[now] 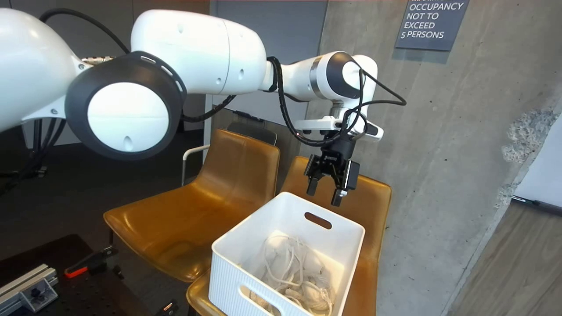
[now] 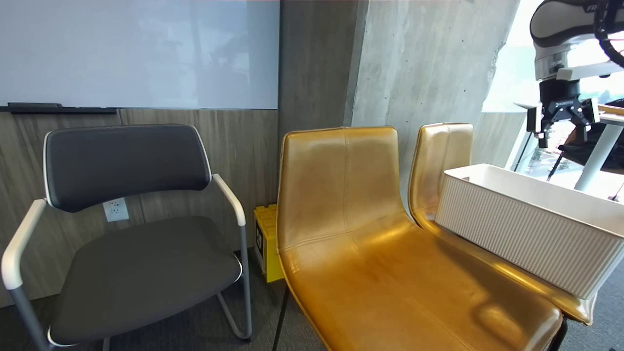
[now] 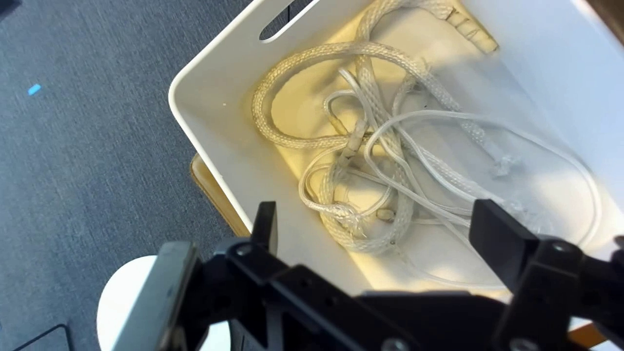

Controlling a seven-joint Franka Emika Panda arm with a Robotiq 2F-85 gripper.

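My gripper (image 1: pixel 325 195) stands open with its fingers pointing down, over the far end of a white bin (image 1: pixel 227 256). Nothing is between the fingers in the wrist view, where one black fingertip (image 3: pixel 267 225) shows left and the other right. Inside the bin lies a loose tangle of whitish rope (image 3: pixel 374 240), thick braided lengths mixed with thinner cord. The rope is on the bin's floor, well below my fingertips. In the second exterior view the gripper (image 2: pixel 562 137) hangs above the bin's rim (image 2: pixel 485 166), and the bin's wall hides the rope.
The bin rests on a tan chair (image 1: pixel 371 200) against the concrete wall (image 1: pixel 448 158). Beside it is another tan chair (image 1: pixel 174 210), its seat empty. A dark table (image 1: pixel 79 295) with metal fixtures sits at the near left. A grey armchair (image 2: pixel 140 275) stands farther off.
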